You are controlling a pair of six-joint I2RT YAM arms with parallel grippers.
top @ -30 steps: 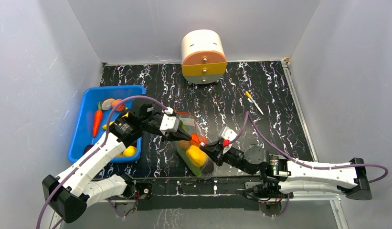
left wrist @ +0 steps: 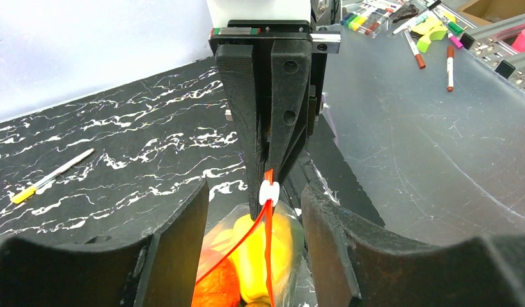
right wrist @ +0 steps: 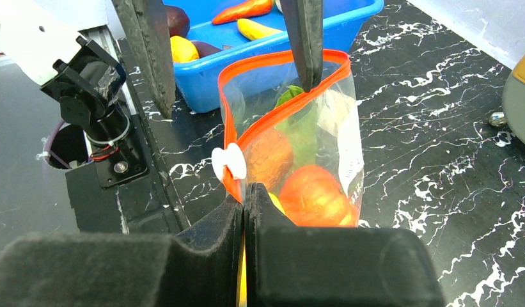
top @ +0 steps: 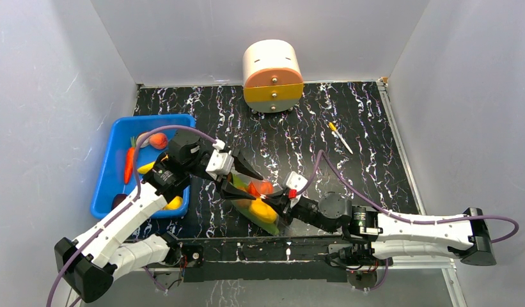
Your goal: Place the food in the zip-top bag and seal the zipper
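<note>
The clear zip top bag (right wrist: 311,141) has an orange zipper rim, its mouth gaping, with a white slider (right wrist: 229,162) at the near corner. Inside it are a yellow food piece (left wrist: 263,256), an orange-red one (right wrist: 314,195) and something green (right wrist: 301,131). My right gripper is shut on the bag's edge just beneath the slider. Over the bag's mouth my left gripper (top: 256,186) stands open, its fingers (left wrist: 183,240) spread around the slider end without gripping it. One left finger (right wrist: 305,45) overlaps the rim in the right wrist view; contact cannot be told.
A blue bin (top: 101,179) at the left holds several more foods, among them a carrot (top: 129,165). A small drawer cabinet (top: 272,70) stands at the back. A yellow-capped pen (top: 340,137) lies at the right. The table's back middle is taken up by the drawer cabinet.
My left gripper has opened, releasing the orange rim, which it seemed to pinch one second ago. My right gripper has moved slightly left and toward the front, and the bag has shifted with it.
</note>
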